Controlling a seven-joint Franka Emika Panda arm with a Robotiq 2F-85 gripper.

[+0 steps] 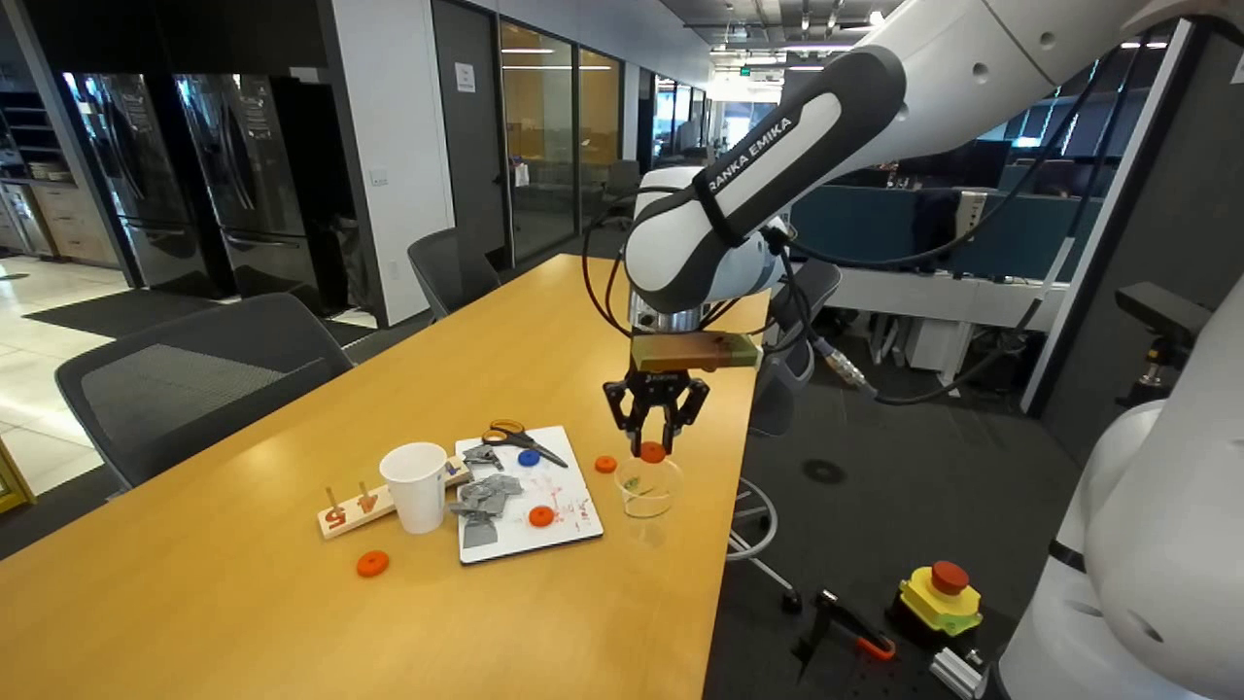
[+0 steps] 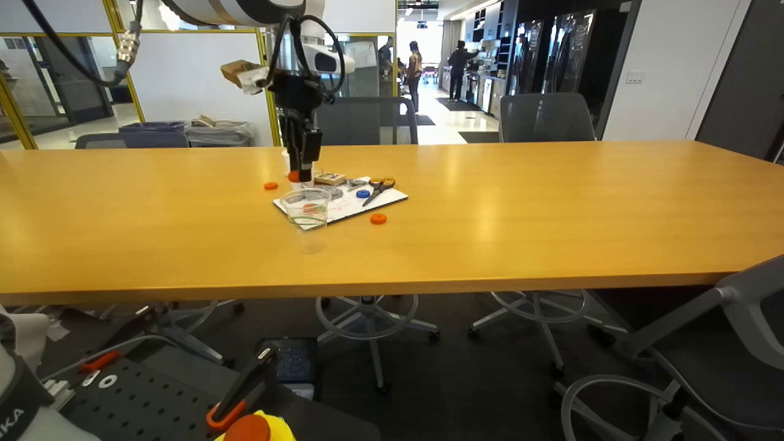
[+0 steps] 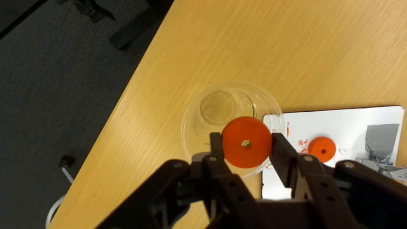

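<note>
My gripper is shut on an orange disc with a small hole in its centre, one finger on either side. Below it stands a clear plastic cup, upright near the table's edge; from above, the disc overlaps part of the cup's mouth. In exterior view 1 the held disc shows at the fingertips, just over the rim of the clear cup. Exterior view 2 has the gripper pointing down behind the clear cup.
A whiteboard beside the cup bears scissors, grey tape pieces, a blue disc and an orange disc. A white cup stands against a wooden peg board. More orange discs lie on the table.
</note>
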